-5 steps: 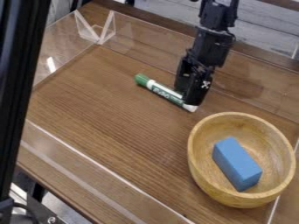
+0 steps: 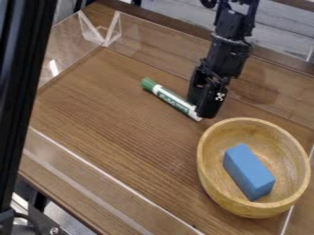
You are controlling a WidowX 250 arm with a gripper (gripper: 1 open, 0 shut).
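A white tube with a green cap point(image 2: 173, 99) lies diagonally on the wooden table. My black gripper point(image 2: 208, 99) hangs low just right of the tube's lower end, open; whether it touches the tube is unclear. A yellow bowl point(image 2: 215, 197) at the lower right holds a blue block point(image 2: 249, 171).
The wooden table point(image 2: 98, 119) is clear on the left and front. Clear plastic sheeting and a raised edge border the back.
My gripper has moved slightly down and toward the front. The tube, bowl and block look unmoved.
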